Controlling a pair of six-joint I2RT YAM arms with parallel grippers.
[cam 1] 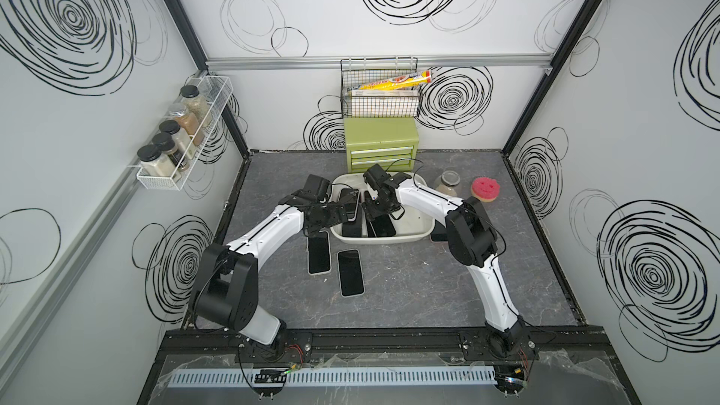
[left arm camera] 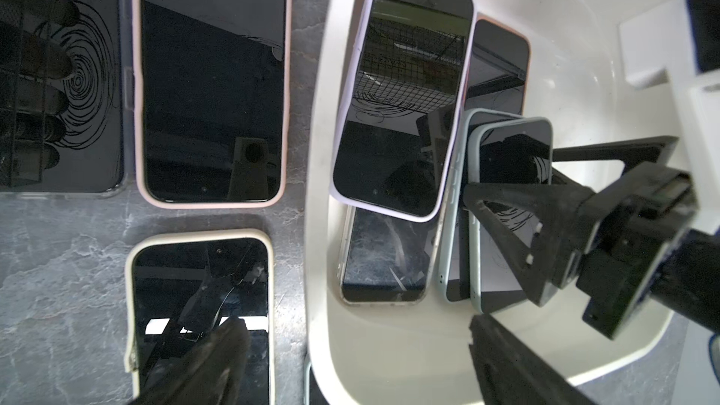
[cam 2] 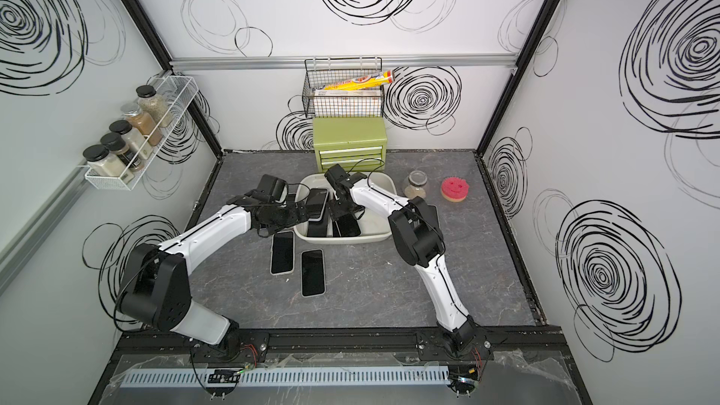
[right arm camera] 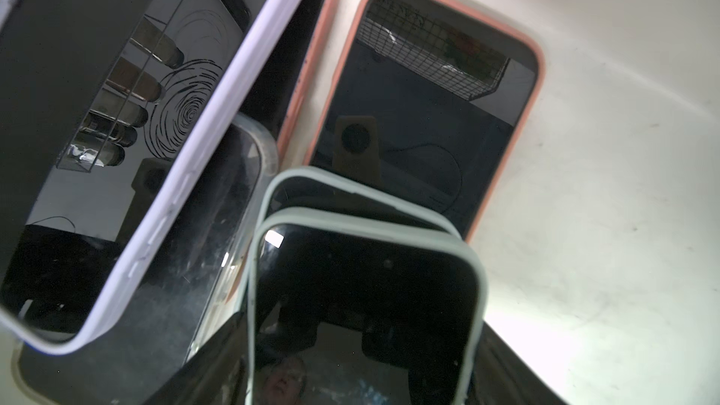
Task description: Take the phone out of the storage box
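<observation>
A white storage box [left arm camera: 318,270] holds several phones, including a lavender-cased one [left arm camera: 397,82], a clear-cased one [left arm camera: 382,255] and two pale green-cased ones stacked, the upper [right arm camera: 363,300] nearer. My right gripper is around the upper green-cased phone, fingers at its long sides; whether they grip it is unclear. My left gripper stands open over the box's left rim, nothing between its fingers. Outside the box, phones lie on the table, among them a pink-cased [left arm camera: 210,82] and a cream-cased one [left arm camera: 198,285].
A green drawer cabinet [cam 1: 381,135] stands behind the box. A glass jar [cam 1: 448,183] and a pink sponge [cam 1: 484,187] are to its right. The front right of the table is clear.
</observation>
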